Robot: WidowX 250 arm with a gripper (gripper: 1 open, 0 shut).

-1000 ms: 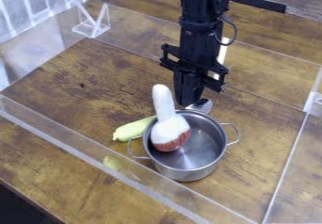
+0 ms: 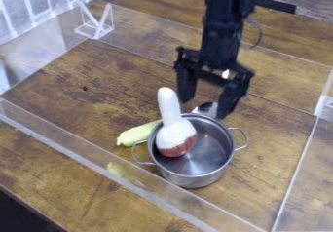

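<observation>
My black gripper (image 2: 208, 92) is blurred, open, above the table just behind a steel pot (image 2: 212, 168) with two handles. A white-handled object with a red-marked round end (image 2: 173, 134) rests in the pot, its handle leaning up past the rim. A yellow corn-like item (image 2: 135, 135) lies left of the pot. A shiny metal object (image 2: 205, 109) behind the pot is partly hidden near the gripper.
The wooden table (image 2: 78, 80) has free room at the left. Clear panels border the work area at front, right and back. A white stand (image 2: 95, 23) is at the back left.
The gripper was low behind the pot and is now a little further to the right. The objects have not visibly moved.
</observation>
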